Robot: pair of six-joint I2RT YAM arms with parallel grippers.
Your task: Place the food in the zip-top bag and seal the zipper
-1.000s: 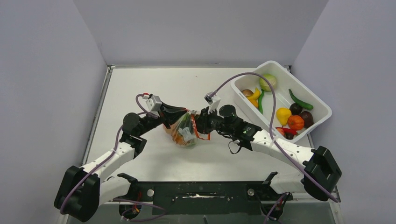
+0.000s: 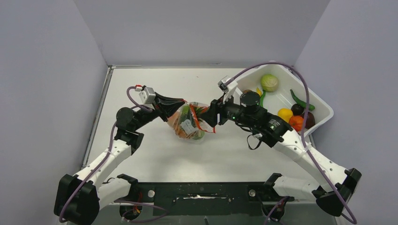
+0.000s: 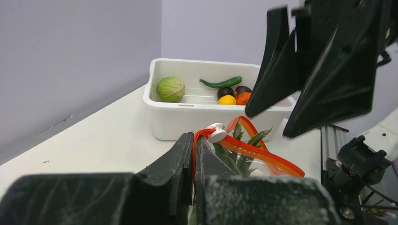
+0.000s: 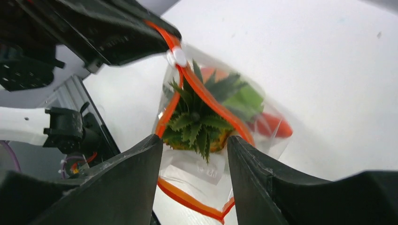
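Note:
A clear zip top bag point(image 2: 189, 126) with orange zipper strips stands over the middle of the table, holding food that includes a leafy green-topped item point(image 4: 195, 119). My left gripper is shut on the zipper's end, right beside the white slider point(image 3: 217, 133). Elsewhere the orange strips spread apart, leaving the bag's mouth gaping. Facing that mouth from the right is my right gripper, its fingers point(image 4: 149, 152) parted. Between them the bag's mouth shows in the right wrist view, but no pinched strip; in the left wrist view both fingertips sit above the zipper.
A white bin point(image 2: 324, 112) at the right back holds a cabbage point(image 2: 269, 83), a cucumber point(image 2: 302, 101), a yellow item point(image 2: 285, 114) and other food. My right arm covers its near side. Bare table point(image 2: 141, 77) lies behind and in front of the bag.
Compared with a second ago, my right gripper has moved right, its arm now over the bin's near side. The bag and my left gripper have shifted slightly; the zipper's mouth spreads wider.

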